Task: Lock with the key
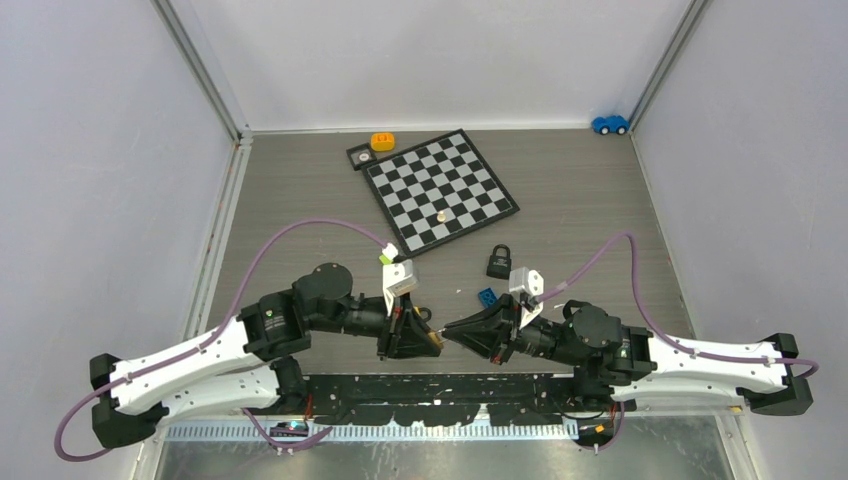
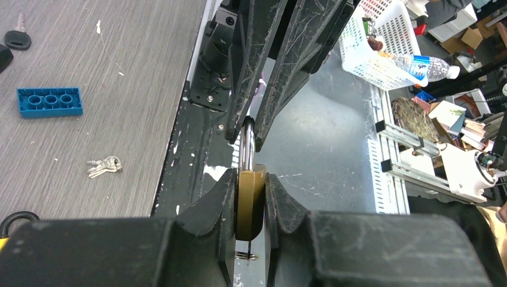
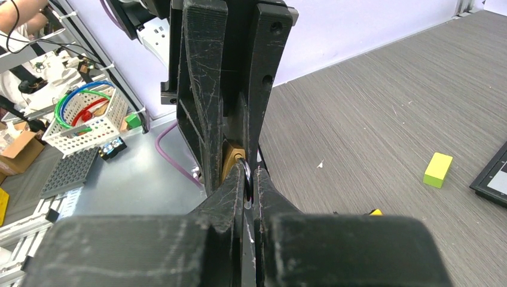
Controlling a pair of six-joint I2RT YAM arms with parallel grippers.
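Note:
A brass padlock (image 2: 250, 200) with a steel shackle hangs between my two grippers, which meet low in the middle of the top view. My left gripper (image 1: 432, 338) has its fingers either side of the brass body; whether they press on it I cannot tell. My right gripper (image 1: 450, 330) is shut on the shackle (image 3: 247, 182). In the left wrist view, a small bunch of silver keys (image 2: 104, 165) lies on the grey table, and a black-headed key (image 2: 18, 39) lies farther off.
A blue brick (image 1: 487, 298), a black padlock (image 1: 499, 262) and a chessboard (image 1: 400, 185) lie beyond the grippers. A yellow-green block (image 3: 436, 170) sits near the board. A blue toy car (image 1: 610, 124) is at the back right; the table's sides are clear.

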